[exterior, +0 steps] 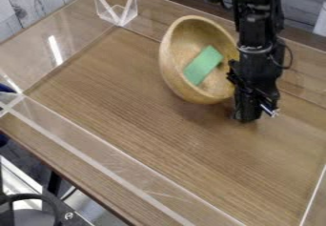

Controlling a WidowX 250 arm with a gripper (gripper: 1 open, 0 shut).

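Note:
A wooden bowl (178, 44) is tipped up at the upper middle, its left rim raised, with a green block (201, 66) inside. My black gripper (239, 108) reaches down from the top along the bowl's right side, low by its rim. Its fingertips are dark and blurred, so what lies between them is hard to make out; it looks shut.
A clear plastic container (114, 10) sits at the back left. The wooden table (140, 154) is mostly bare in front and to the left. Black cables or parts (26, 211) show at the lower left edge.

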